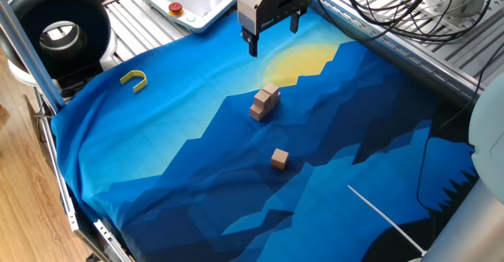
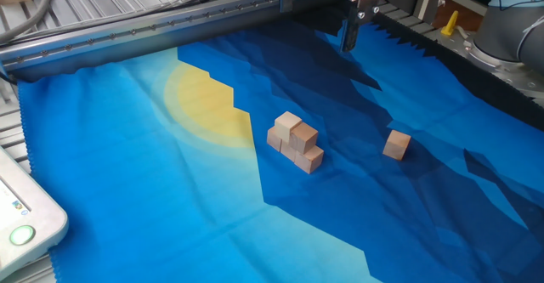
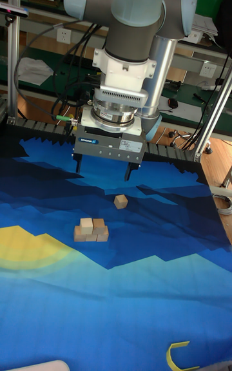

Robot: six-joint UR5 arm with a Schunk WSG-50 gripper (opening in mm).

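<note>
My gripper (image 1: pixel 274 38) hangs above the cloth with its two dark fingers spread wide and nothing between them. In exterior view 3 the gripper (image 3: pixel 102 171) faces the camera, fingers pointing down and well apart; exterior view 2 shows only part of it at the top edge. Several wooden cubes form a small stack (image 2: pixel 295 141), a bottom row with two cubes side by side on top. One of the upper cubes is paler than the rest. A single loose wooden cube (image 1: pixel 279 159) lies apart from the stack (image 1: pixel 265 102) on the dark blue part of the cloth.
The blue mountain-print cloth (image 1: pixel 189 112) covers the table, with wide bare areas around the cubes. A yellow hook-shaped piece (image 1: pixel 135 80) lies near one edge. Beside the cloth are a tablet with a red button (image 1: pixel 175 9) and cables (image 1: pixel 394 30).
</note>
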